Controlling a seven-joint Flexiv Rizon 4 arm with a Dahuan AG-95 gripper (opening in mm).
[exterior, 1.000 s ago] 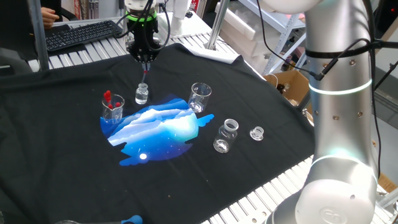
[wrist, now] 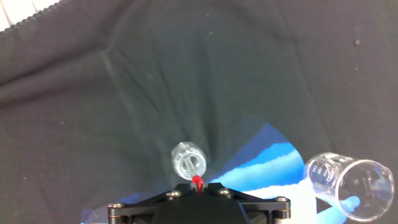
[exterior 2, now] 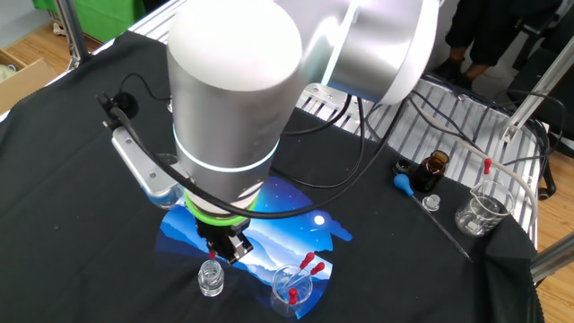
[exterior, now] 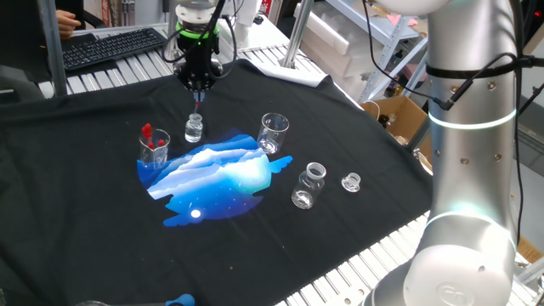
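Note:
A small clear glass bottle (exterior: pixel 194 129) stands upright on the black cloth, with clear liquid showing inside. Above it, my gripper (exterior: pixel 198 92) points down, shut on a dropper with a red bulb (wrist: pixel 198 181). The dropper's thin glass tube (wrist: pixel 190 165) runs down into the mouth of the bottle (wrist: pixel 185 151); how deep its tip sits is hard to tell. In exterior view 2, the gripper hangs right over the same bottle (exterior 2: pixel 211 282), partly covered by the arm.
A beaker with several red-bulbed droppers (exterior: pixel 154 151) stands close to the bottle. An empty beaker (exterior: pixel 273 134), an open glass jar (exterior: pixel 308 187) and a glass stopper (exterior: pixel 351 182) lie farther right. Open cloth surrounds the bottle's far side.
My gripper has come down a little with the dropper, bringing the red bulb closer to the bottle. The bottle and the other glassware have stayed put.

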